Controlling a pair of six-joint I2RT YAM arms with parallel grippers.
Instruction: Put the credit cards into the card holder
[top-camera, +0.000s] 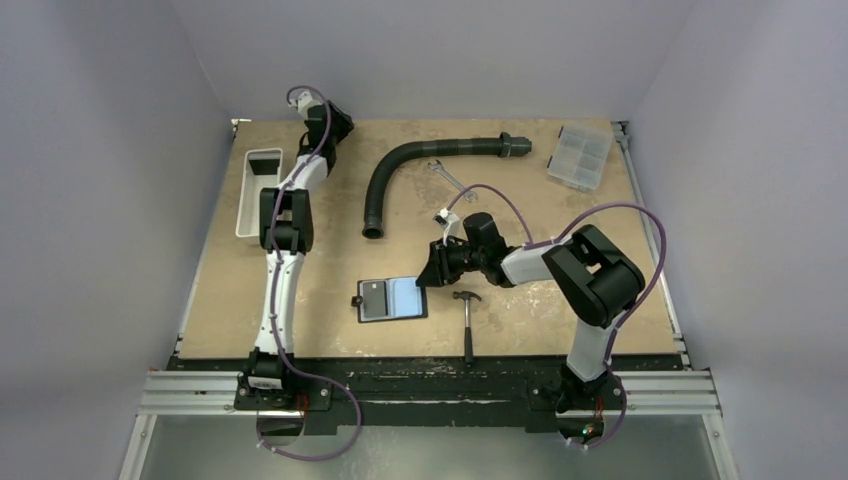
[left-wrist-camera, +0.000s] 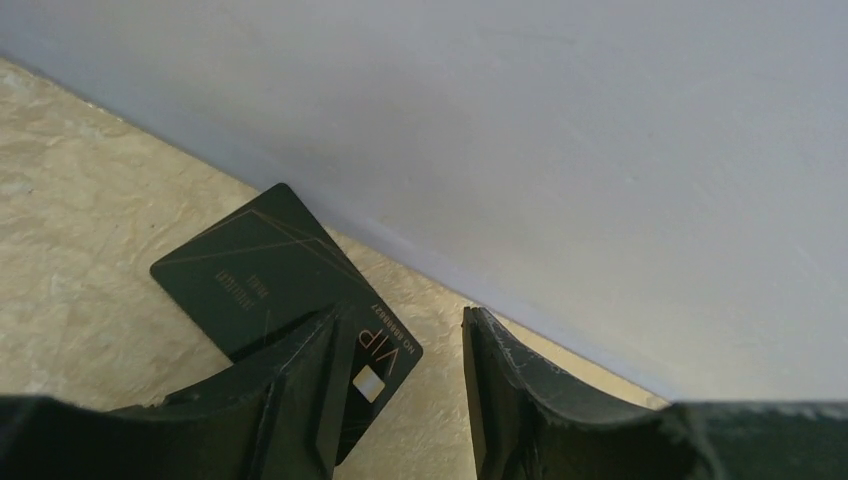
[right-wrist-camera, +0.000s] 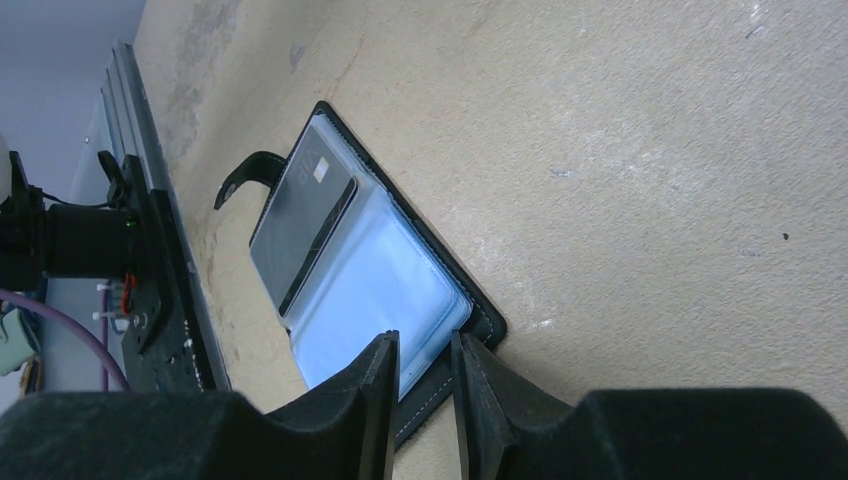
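A dark credit card (left-wrist-camera: 270, 265) lies flat on the table near the back wall in the left wrist view. My left gripper hangs over the card's corner with its fingers parted and nothing between them; the left finger covers part of the card. Near the front of the table lies the open card holder (top-camera: 392, 299), black-edged with pale blue sleeves. A grey card (right-wrist-camera: 305, 205) shows in its far sleeve in the right wrist view. My right gripper is at the holder's near corner, fingers a little apart, close to its edge.
A white bin (top-camera: 247, 215) stands at the left beside the left arm. A black hose (top-camera: 420, 152), a wrench (top-camera: 452, 180), a hammer (top-camera: 467, 325) and a clear box (top-camera: 580, 157) lie around. The table between bin and hose is clear.
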